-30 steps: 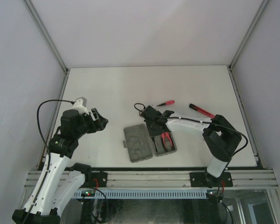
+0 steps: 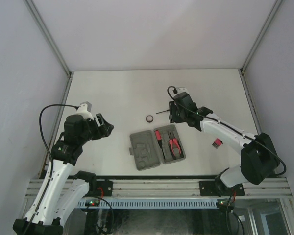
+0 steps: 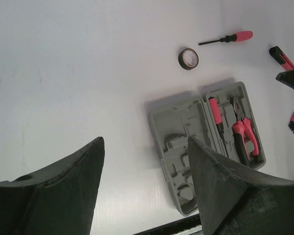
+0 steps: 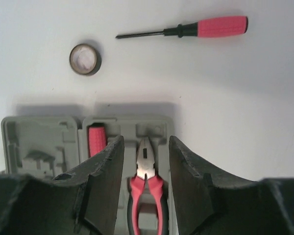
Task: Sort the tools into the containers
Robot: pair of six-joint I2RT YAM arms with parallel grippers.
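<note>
The open grey tool case (image 2: 145,151) lies near the table's front edge. Red-handled pliers (image 4: 146,174) and a red-handled screwdriver (image 2: 159,138) rest in its right half; the left half is empty. Behind the case a second screwdriver (image 4: 220,27) and a roll of black tape (image 4: 85,59) lie on the table. A red utility knife (image 3: 282,58) and a small red bristled piece (image 2: 217,143) are off to the right. My right gripper is part open above the case's rear, nothing between its fingers. My left gripper stands open and empty over bare table.
The table (image 2: 117,98) is clear at the back and left. Its front edge (image 2: 137,176) runs just below the case. The right forearm (image 2: 225,128) crosses over the right side and hides the utility knife in the top view.
My right arm has risen from over the case and swung back and to the right, uncovering the case's screwdriver and the tape. The left arm has stayed still.
</note>
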